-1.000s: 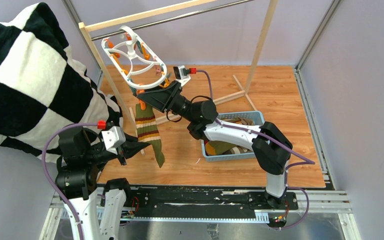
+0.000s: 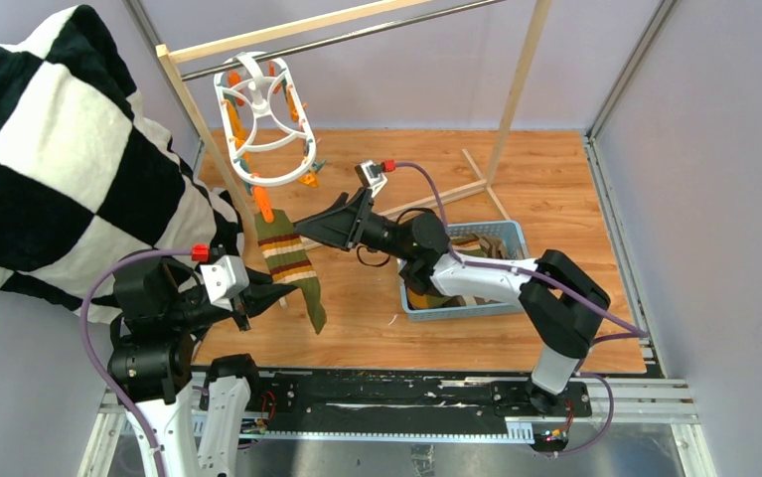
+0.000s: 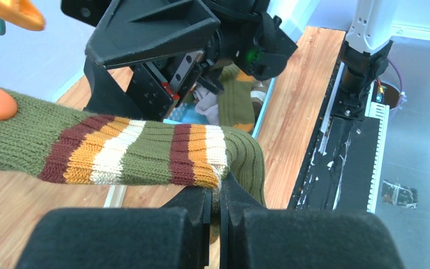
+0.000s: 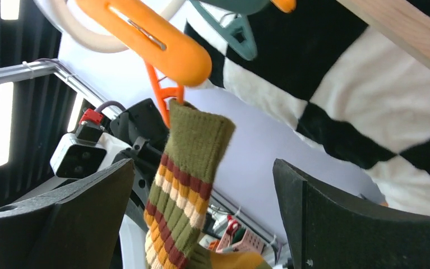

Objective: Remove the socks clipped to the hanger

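A white hanger [image 2: 272, 177] with orange and teal clips hangs from the metal bar. An olive striped sock [image 2: 279, 243] hangs below an orange clip [image 4: 173, 56], its top at the clip's tip. My left gripper is shut on the lower part of this sock, which folds over its fingers. My right gripper [image 2: 317, 226] stands to the right of the clip and sock, open with nothing held between its fingers.
A blue basket [image 2: 511, 303] holding socks sits on the wooden table behind the right arm. A wooden frame [image 2: 511, 84] carries the bar. A checkered cushion [image 2: 64, 159] fills the left side.
My right gripper has backed away from the orange clip, moving right and down in the top view. The hanger has swung slightly. My left gripper stays in place on the sock.
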